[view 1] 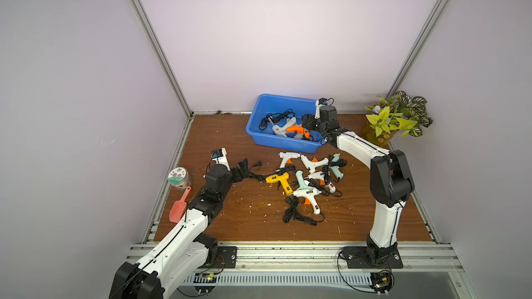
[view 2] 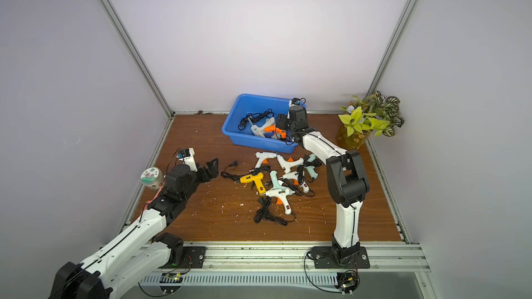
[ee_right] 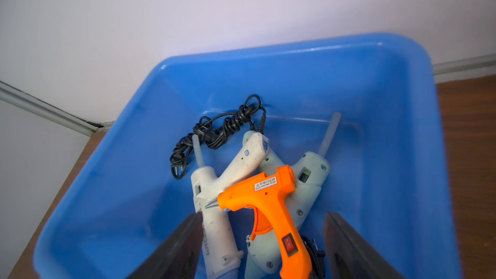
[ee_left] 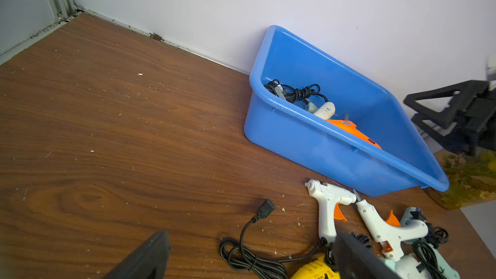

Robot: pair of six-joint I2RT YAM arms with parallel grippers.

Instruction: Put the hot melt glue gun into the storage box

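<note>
Inside the blue storage box (ee_right: 392, 139), an orange glue gun (ee_right: 268, 196) lies across a white glue gun (ee_right: 217, 227) and a pale green one (ee_right: 307, 186). My right gripper is open above them, its blurred fingers (ee_right: 180, 242) apart with no glue gun held. In the left wrist view that gripper shows beside the box's right end. On the table in front of the box are a yellow glue gun (view 1: 280, 181) and several white and pale green ones, including a white one (view 1: 306, 193). My left gripper stands open and empty over the table's left side.
A potted plant (view 1: 386, 121) stands at the back right. A clear jar (view 1: 178, 177) and a pink scoop (view 1: 178, 209) are at the left edge. Black cables (view 1: 296, 213) lie coiled among the guns. The back left tabletop is clear.
</note>
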